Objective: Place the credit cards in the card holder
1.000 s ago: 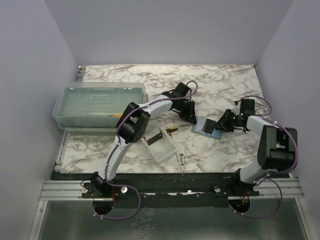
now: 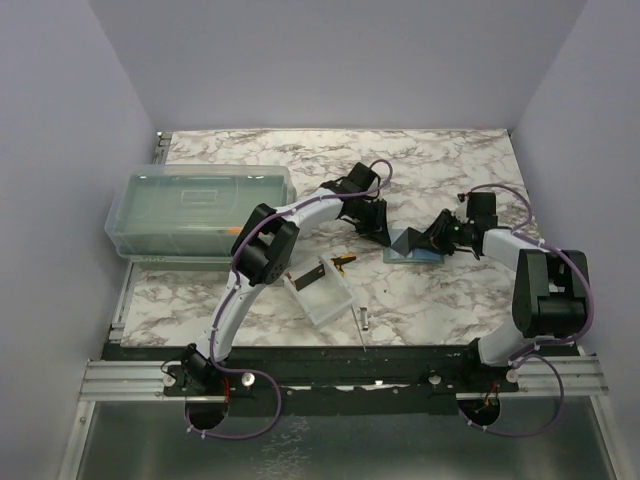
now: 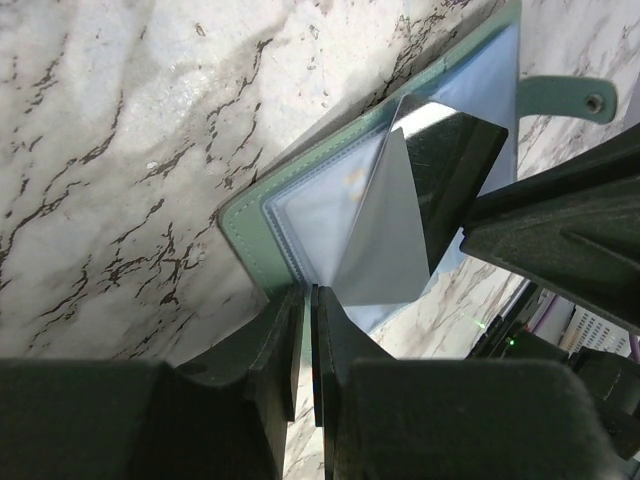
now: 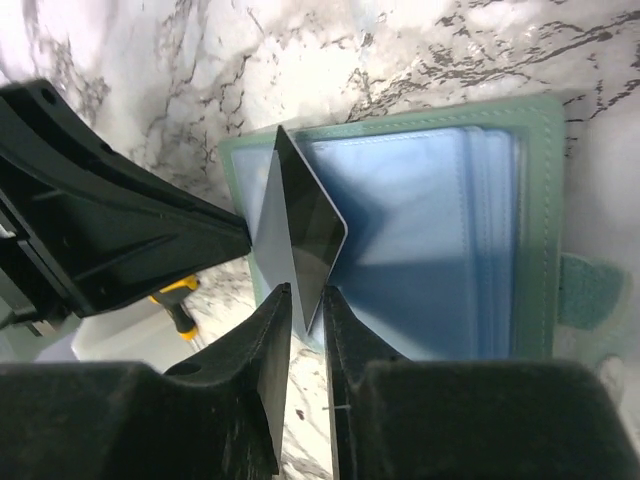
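Note:
A blue and green card holder (image 2: pixel 415 261) lies open on the marble table. My left gripper is shut on its green edge, the rim showing between the fingertips. The black credit card (image 4: pixel 308 212) stands tilted up off the holder, not lying flat in a pocket. Along one side of it rises a greyish, see-through sheet (image 3: pixel 388 235); how far the card sits under that sheet I cannot tell. My right gripper has its fingers parted with the card's lower corner between them. Contact with either finger is unclear.
To the left stands a white box (image 2: pixel 322 297) with dark items in it and a yellow-black screwdriver (image 4: pixel 177 306) by it. A large clear-lidded bin (image 2: pixel 205 212) fills the far left. A strap (image 3: pixel 566 99) sticks out from the holder. Marble behind the holder is free.
The card went from lying nearly flat to standing tilted, the clear sheet lifting with it. The holder turned slightly in the left gripper.

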